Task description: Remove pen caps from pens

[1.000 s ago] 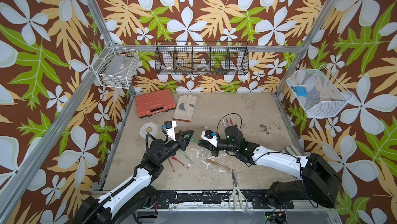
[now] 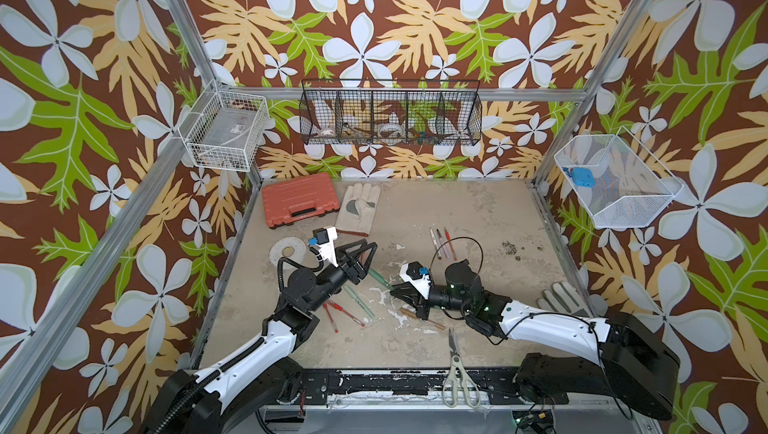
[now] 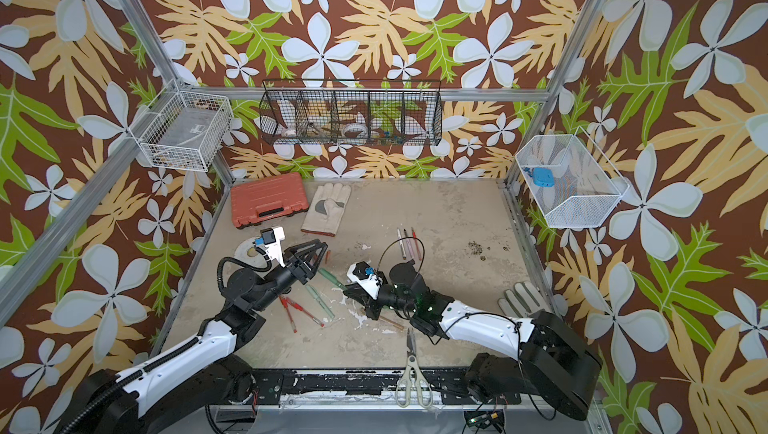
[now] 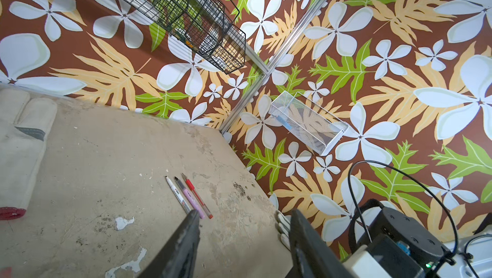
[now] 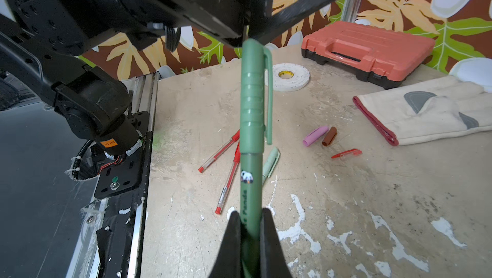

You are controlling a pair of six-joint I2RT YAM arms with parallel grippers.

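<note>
A green pen [image 5: 251, 175] with its cap [image 5: 252, 98] on is pinched at its lower barrel by my right gripper, which is shut on it. Its capped end points toward my left gripper [image 2: 369, 262], whose fingers stand open with nothing between the fingers. Another green pen [image 5: 270, 162] lies on the table beneath. Two red pens [image 5: 228, 180] rest nearby, while a brown one [image 2: 422, 318] lies near the right gripper. Loose on the table are a pink cap [image 5: 315, 135], a brown cap [image 5: 329, 136] and a red cap [image 5: 347, 152].
Three pens [image 4: 189, 198] lie together farther back. Scissors [image 2: 454, 370] sit at the front edge. A red case [image 2: 300, 200], a glove [image 2: 358, 209] and a tape roll [image 5: 288, 76] occupy the back left. The back right of the table is mostly clear.
My left gripper has moved up. The right gripper has drawn back rightward and toward the front with the green pen; its cap is still on.
</note>
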